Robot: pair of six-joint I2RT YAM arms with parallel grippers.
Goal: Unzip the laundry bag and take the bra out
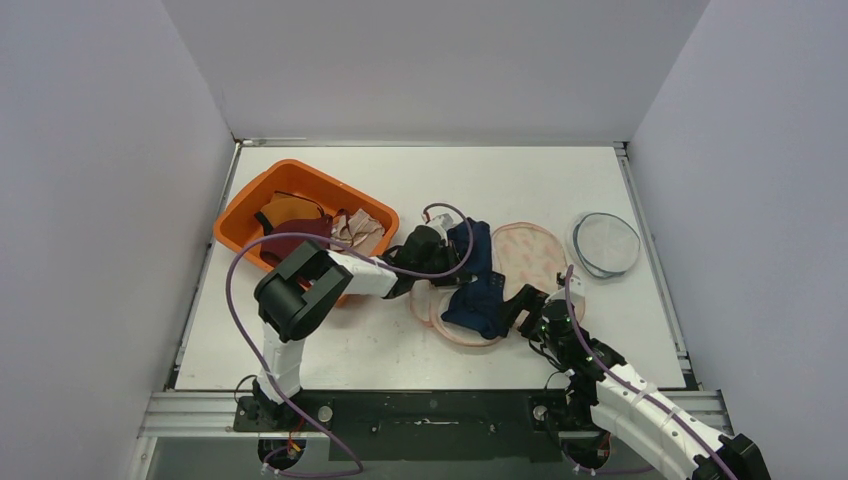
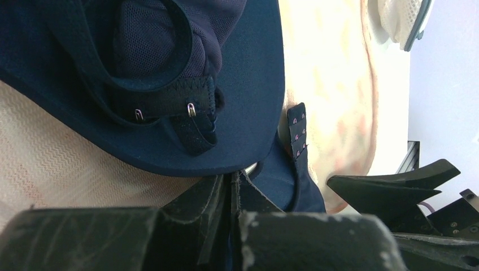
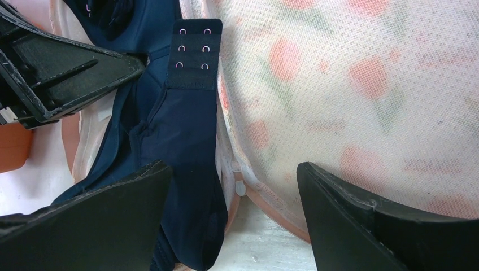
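A navy bra point(image 1: 483, 292) is stretched across the cream, peach-patterned laundry bag point(image 1: 527, 250), with the bag's peach edge showing on both sides. My left gripper is shut, its tips against the bra's lower edge; whether they pinch any cloth is hidden. Its finger point(image 3: 85, 73) also shows beside the bra in the right wrist view. My right gripper stands open over the bra's hook-and-eye band point(image 3: 195, 53) and the bag, nothing clamped between its fingers. In the right wrist view, the band lies under its left finger.
An orange bin point(image 1: 300, 175) with several garments stands at the back left, behind my left arm. Toward the right edge lies a round white mesh bag point(image 1: 607, 244). The table's back and front left are otherwise clear.
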